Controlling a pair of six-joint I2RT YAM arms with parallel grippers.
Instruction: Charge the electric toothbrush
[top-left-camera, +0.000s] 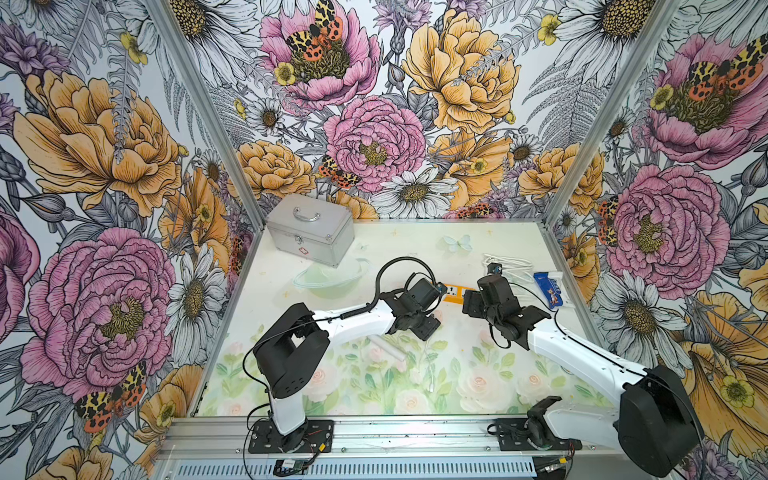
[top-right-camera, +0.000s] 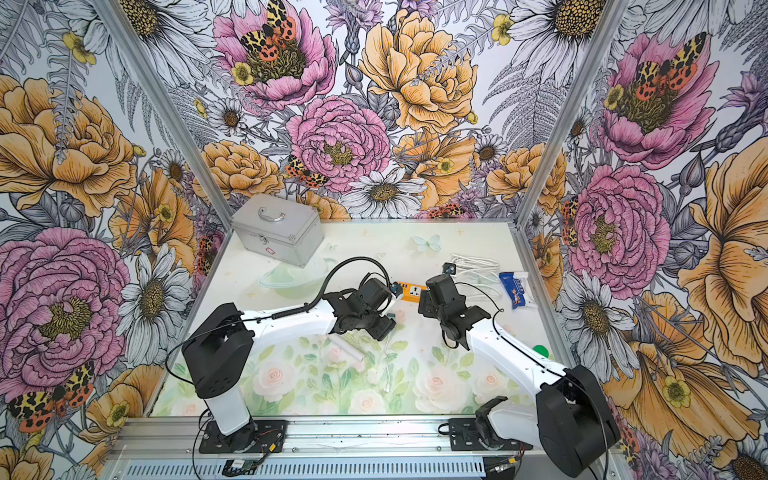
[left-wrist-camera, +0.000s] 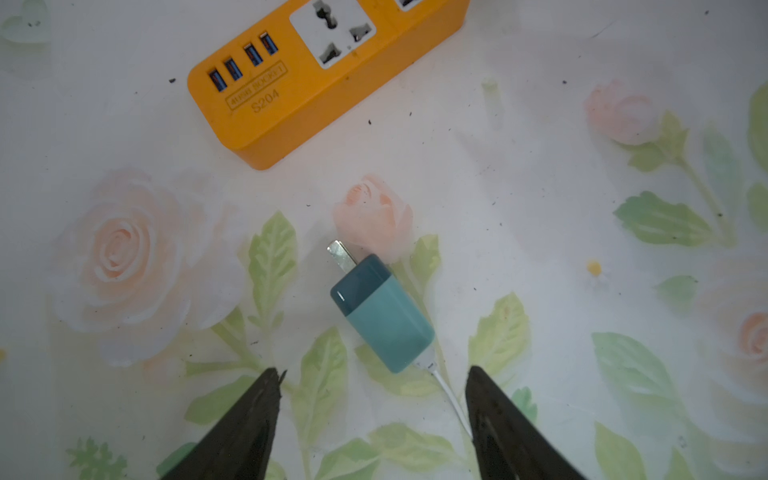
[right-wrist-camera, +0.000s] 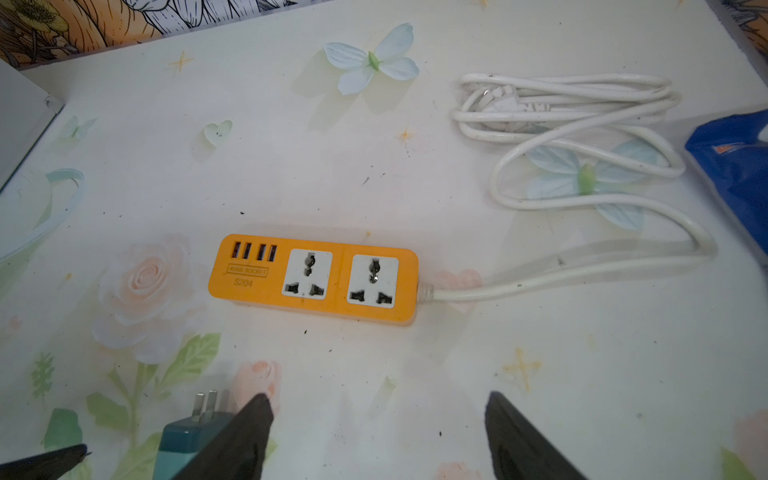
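Observation:
A teal charger plug with metal prongs (left-wrist-camera: 382, 316) lies on the floral table, its white cable trailing toward the near side. Beyond it is the orange power strip (right-wrist-camera: 313, 279), with two sockets and four USB ports. My left gripper hangs over the charger, fingertips apart on either side of its cable end; whether they touch anything is unclear. My right gripper is over the table just in front of the strip, to the right of the charger, fingers apart and nothing visible between them. I cannot make out the toothbrush for certain.
A metal case (top-left-camera: 310, 232) stands at the back left. Coiled white cord (right-wrist-camera: 560, 116) and a blue packet (top-left-camera: 549, 289) lie at the right. A pale cylinder (top-right-camera: 345, 349) lies on the left arm's near side. The back middle is fairly clear.

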